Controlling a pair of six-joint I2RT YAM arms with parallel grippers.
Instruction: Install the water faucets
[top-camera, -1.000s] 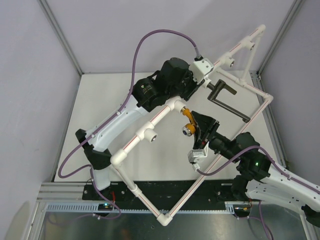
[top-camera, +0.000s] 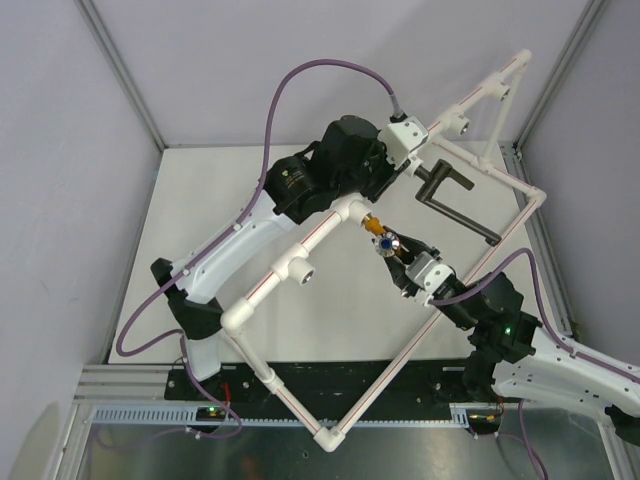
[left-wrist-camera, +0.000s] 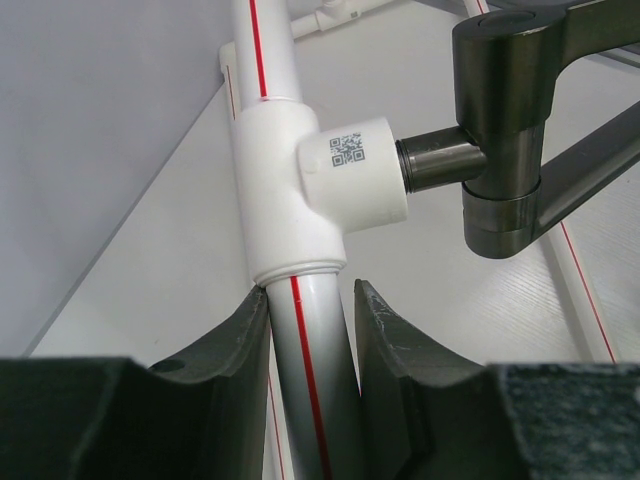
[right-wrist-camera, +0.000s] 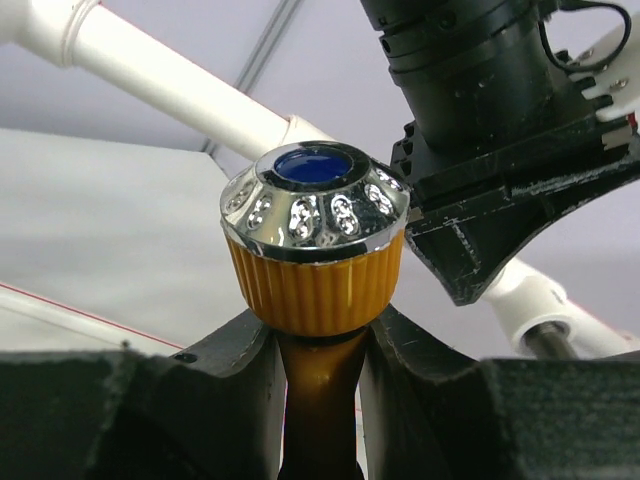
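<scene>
My right gripper (top-camera: 398, 255) is shut on an orange faucet (right-wrist-camera: 318, 290) with a chrome cap and blue button; in the top view it sits at a white tee fitting (top-camera: 352, 210) on the pipe frame. In the left wrist view a black swing-arm faucet (left-wrist-camera: 505, 160) is fixed in a white tee (left-wrist-camera: 275, 190) marked with a code. My left gripper is around the pipe just below that tee; whether it grips tightly is hard to tell.
The slanted white pipe frame (top-camera: 380, 390) stands over a pale board (top-camera: 210, 280), with more tee branches along it. Grey walls flank both sides. My left arm reaches across the upper middle.
My right gripper and wrist have turned and shifted up and right, tilting the orange faucet's capped end more upright. My left arm has stayed in place.
</scene>
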